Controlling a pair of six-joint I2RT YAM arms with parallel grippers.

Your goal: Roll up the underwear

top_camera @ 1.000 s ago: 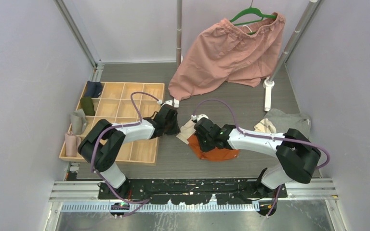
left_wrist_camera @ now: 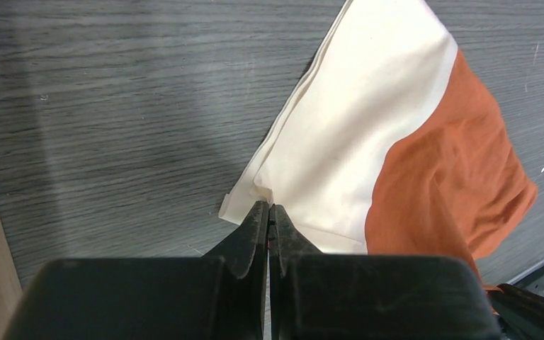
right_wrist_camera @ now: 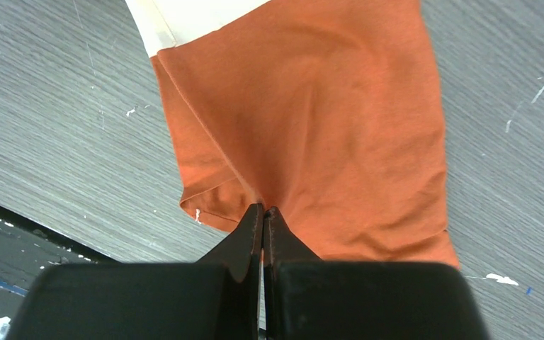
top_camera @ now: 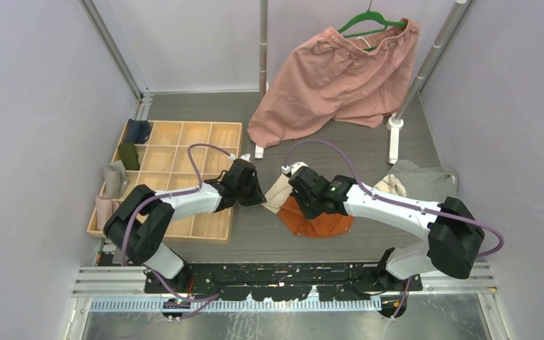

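The underwear lies flat on the table, orange (top_camera: 322, 227) with a cream band (top_camera: 278, 190) at its left. My left gripper is shut at the cream band's corner; whether fabric is between its tips is unclear. My right gripper is shut on the orange fabric, pulling up a diagonal fold that runs to the cream edge in the right wrist view.
A wooden divided box (top_camera: 161, 156) with several rolled cloths along its left side stands left. Pink shorts (top_camera: 333, 85) on a green hanger are at the back, between poles. Grey and cream cloths (top_camera: 425, 180) lie at right.
My left gripper has shifted slightly toward the front. The right arm has risen and shifted a little since a second ago.
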